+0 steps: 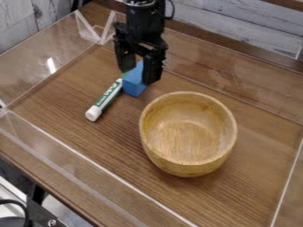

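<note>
The black gripper [140, 57] hangs in the upper middle, open, its fingers around or just above a small blue block [135, 83]; whether they touch it I cannot tell. A white and green tube [103, 104] lies diagonally to the left of the block. A large tan oval bowl [187, 135] sits at the lower right.
The wooden floor of the work area is clear at the left and right. Clear walls edge it at the left and back. A black cable [12, 204] lies at the lower left corner.
</note>
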